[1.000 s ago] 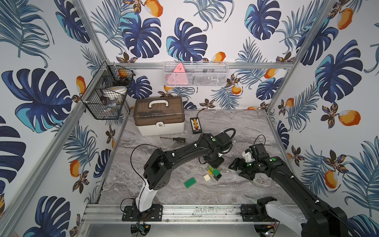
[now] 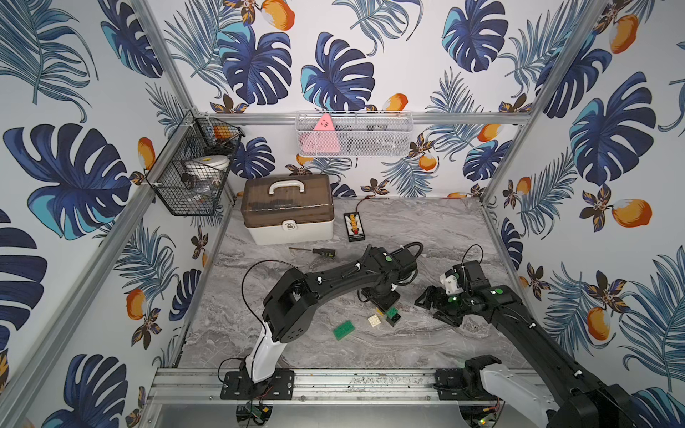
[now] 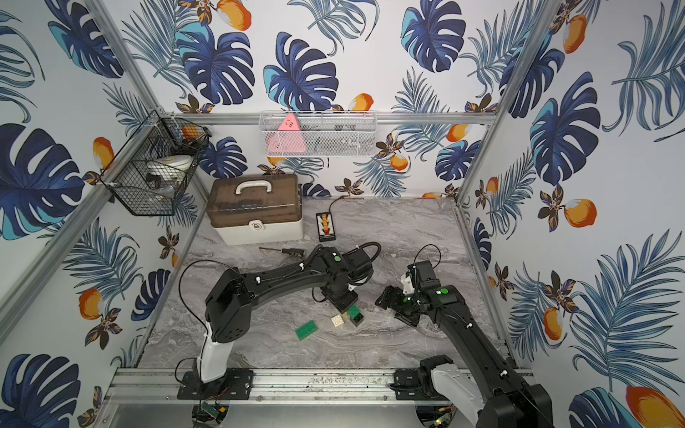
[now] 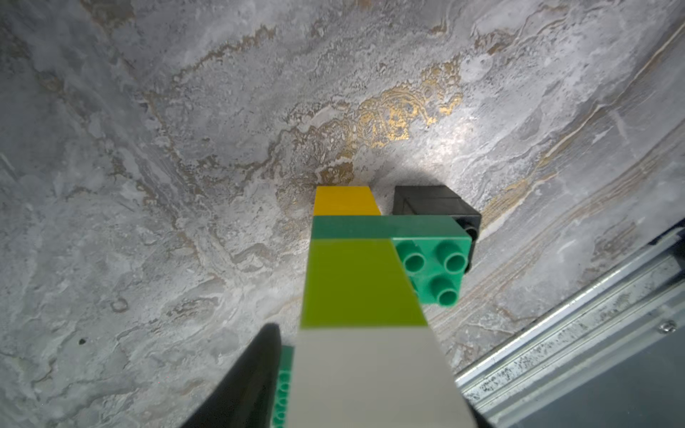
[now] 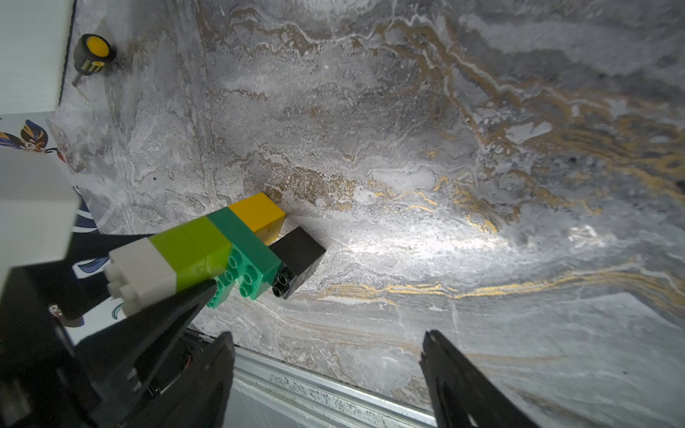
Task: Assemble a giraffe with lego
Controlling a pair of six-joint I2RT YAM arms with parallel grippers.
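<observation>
My left gripper (image 2: 379,299) is low over a cluster of bricks; its fingers flank a stack of white and lime bricks (image 5: 189,249) joined to a green brick (image 5: 249,253), but whether they grip it cannot be told. Beside and under the green brick lie a yellow brick (image 5: 257,212) and a black brick (image 5: 298,253). A cream piece (image 2: 374,321) and a green plate (image 2: 343,329) lie nearby on the table. My right gripper stands open just right of the cluster, with nothing between its fingers.
A lidded toolbox (image 2: 287,214), a screwdriver (image 2: 322,251) and a black tray with orange-yellow items (image 2: 354,227) stand behind the arms. The table's back right is clear. Wire baskets (image 2: 199,171) hang on the walls.
The left gripper has moved slightly lower and toward the viewer, over the brick cluster. The right arm has shifted only slightly.
</observation>
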